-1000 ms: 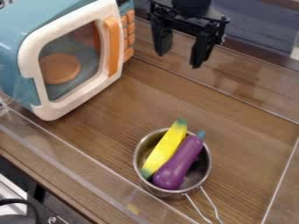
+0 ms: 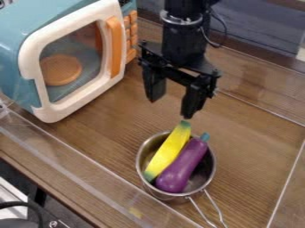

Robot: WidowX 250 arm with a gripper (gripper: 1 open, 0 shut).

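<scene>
My gripper point(image 2: 172, 95) hangs open above a metal pot point(image 2: 148, 145), its fingers apart with nothing between them, near the upper tip of a yellow banana point(image 2: 168, 148). The banana and a purple eggplant point(image 2: 181, 169) lie side by side in the pot, which has a wire handle pointing toward the front right.
A toy microwave point(image 2: 37, 25) with a see-through door and an orange plate inside stands at the back left. The wooden counter point(image 2: 256, 142) is clear right of the pot. A transparent edge runs along the front left, and a wall closes the back.
My gripper has come down and forward from the back of the counter to just over the pot. The pot, banana, eggplant and microwave have not moved.
</scene>
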